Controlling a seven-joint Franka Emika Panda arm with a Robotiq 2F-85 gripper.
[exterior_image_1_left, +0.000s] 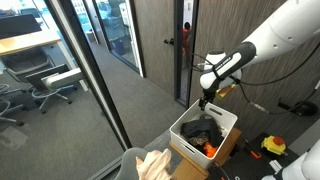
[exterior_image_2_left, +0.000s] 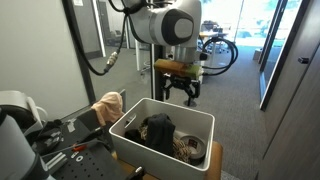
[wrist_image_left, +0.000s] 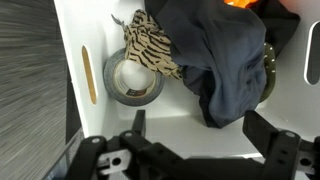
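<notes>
A white bin (exterior_image_1_left: 180, 135) holds a dark cloth (wrist_image_left: 218, 55), a roll of grey tape (wrist_image_left: 148, 95) and a zebra-striped piece of fabric (wrist_image_left: 150, 45). Something orange (wrist_image_left: 240, 3) shows at the top edge of the wrist view. My gripper is open, with nothing between its fingers, pointing down over the bin. In exterior view 2 the gripper (exterior_image_2_left: 180, 92) hangs above the bin's far side, higher than the dark cloth (exterior_image_2_left: 159, 132). The cloth lies ahead of the fingers in the wrist view, apart from them.
The bin stands on a wooden surface (exterior_image_2_left: 140, 158). A light cloth (exterior_image_1_left: 154, 165) lies at the near edge in exterior view 1. Tools, among them a red-handled one (exterior_image_1_left: 273, 145), lie right of the bin. A wooden wall panel (exterior_image_1_left: 240, 45) rises behind the arm.
</notes>
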